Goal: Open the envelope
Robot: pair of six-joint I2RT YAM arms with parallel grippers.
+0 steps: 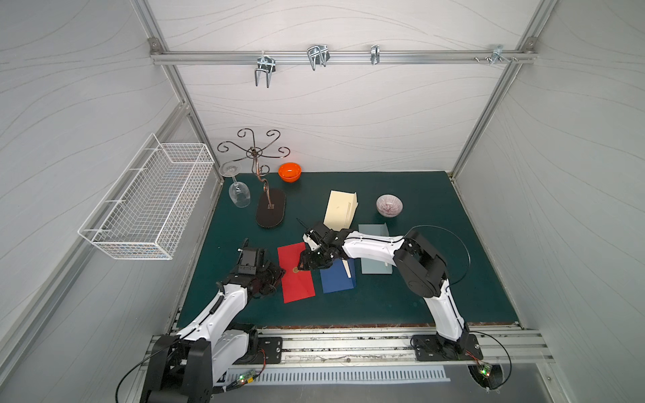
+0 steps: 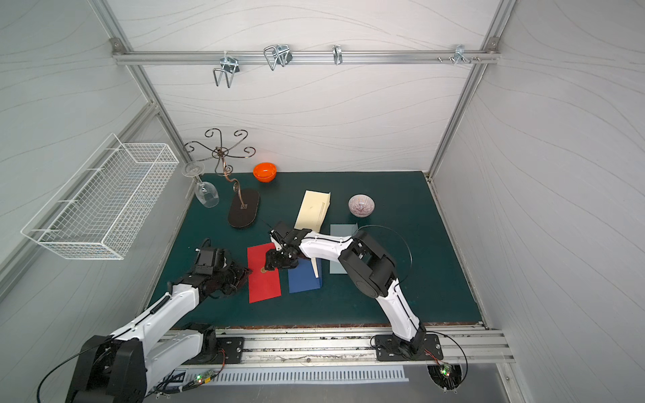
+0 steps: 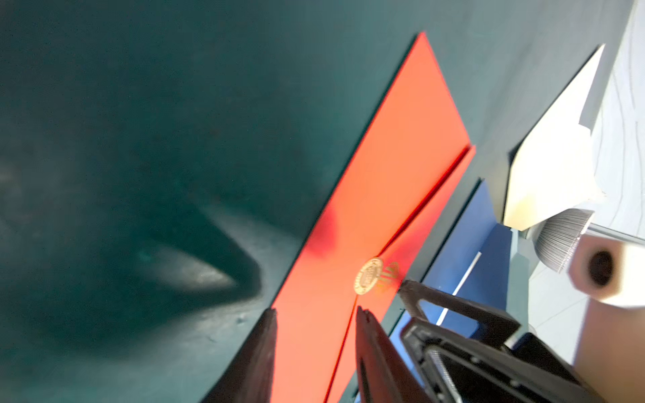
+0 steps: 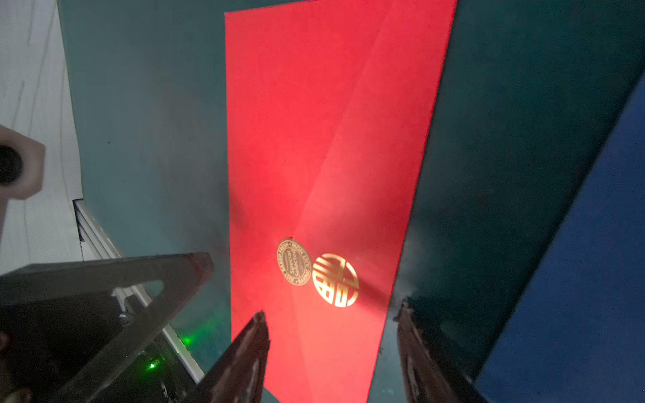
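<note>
A red envelope (image 1: 296, 285) lies flat on the dark green table between my two grippers. Its long flap (image 4: 376, 134) carries a gold emblem, and a round gold seal (image 4: 293, 262) straddles the flap's edge. Along that edge a thin dark gap shows in the left wrist view, on the far side of the seal. At the envelope's left side my left gripper stands part open, its fingers spanning the near part of the envelope in view. My right gripper is also part open, above the seal end from the right. Contact is unclear for both.
A blue envelope (image 1: 336, 280) with a pale stick (image 1: 346, 268) on it lies close on the right, partly under my right arm. Beyond are a light-blue envelope (image 1: 376, 267) and a cream one (image 1: 340, 208). Free table lies in front.
</note>
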